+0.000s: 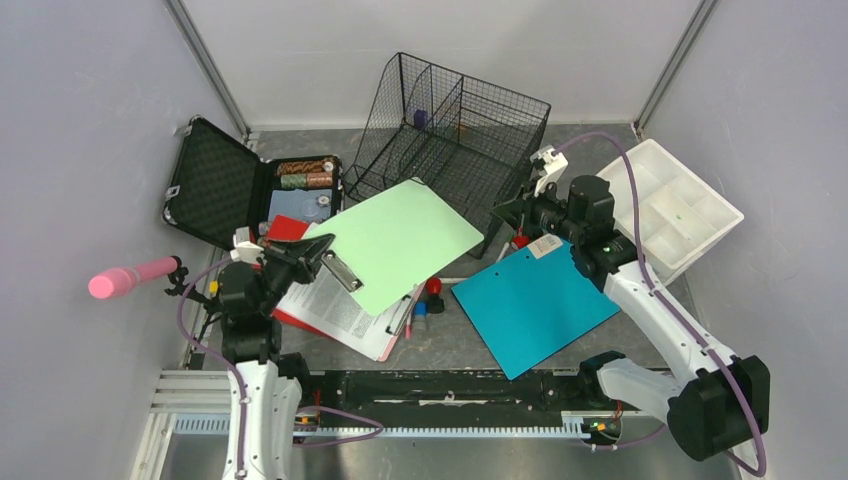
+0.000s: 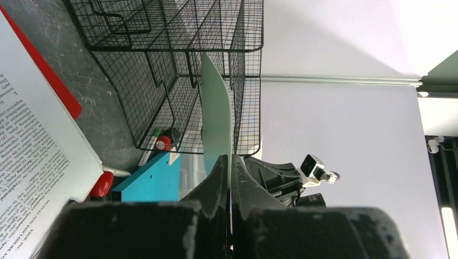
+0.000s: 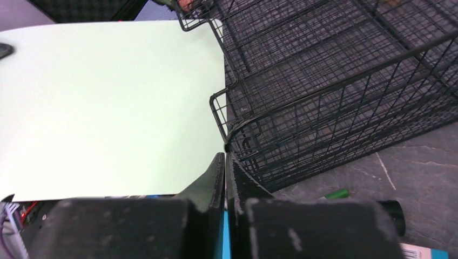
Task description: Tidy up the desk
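My left gripper (image 1: 330, 242) is shut on a pale green clipboard (image 1: 405, 245), near its metal clip (image 1: 342, 271). The board is held above the papers, and in the left wrist view the green clipboard (image 2: 214, 113) appears edge-on between the fingers. A black wire rack (image 1: 450, 135) with dividers stands at the back. By its front right corner is my right gripper (image 1: 499, 212); in the right wrist view its fingertips lie close together just below the rack's corner (image 3: 227, 145). Whether they touch the wire or have a gap between them is unclear.
A blue clipboard (image 1: 535, 310) lies front right. Printed papers (image 1: 345, 310) on a red folder sit under the held board. An open black case (image 1: 215, 180) stands left, a white tray (image 1: 680, 205) right. Small items, including a blue-capped one (image 1: 420, 309), lie mid-desk.
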